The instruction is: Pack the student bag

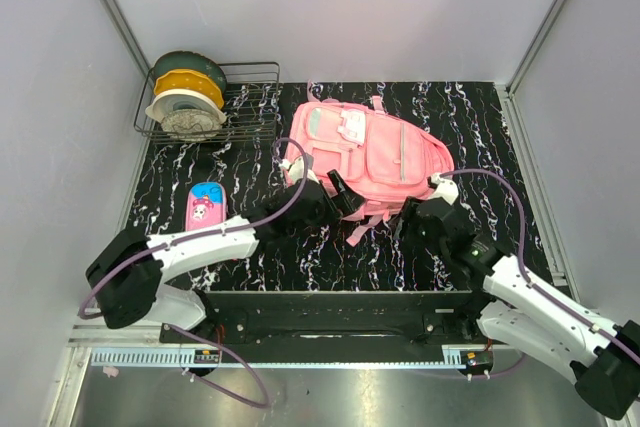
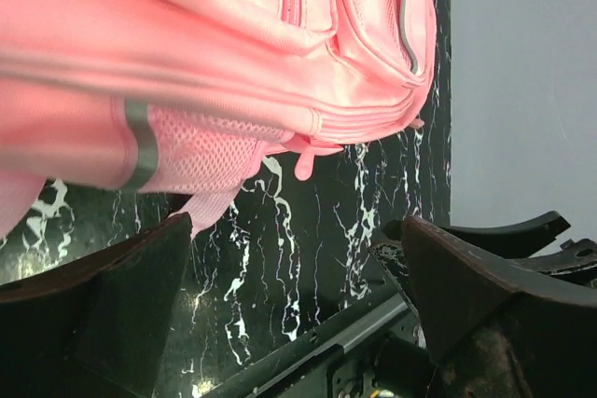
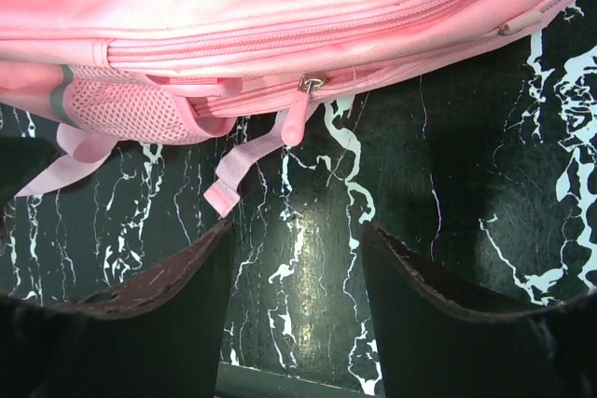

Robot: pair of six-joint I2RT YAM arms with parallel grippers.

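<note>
The pink student bag (image 1: 385, 152) lies on its back on the black marbled table, front pockets up. In the right wrist view its side zipper runs along the near edge, with a pink zipper pull (image 3: 296, 118) hanging down beside a mesh pocket (image 3: 140, 111). My right gripper is open just off that edge, below the pull, nothing between its fingers. My left gripper (image 1: 350, 199) is open at the bag's near side; in the left wrist view bare table and part of a strap (image 2: 213, 207) show between its fingers. At the left lies a pink-and-blue pencil case (image 1: 206, 207).
A wire rack (image 1: 250, 97) with plates (image 1: 187, 107) stands at the back left. White walls close in the sides and back. A dark ledge (image 1: 330, 317) runs along the front. Table to the right of the bag is free.
</note>
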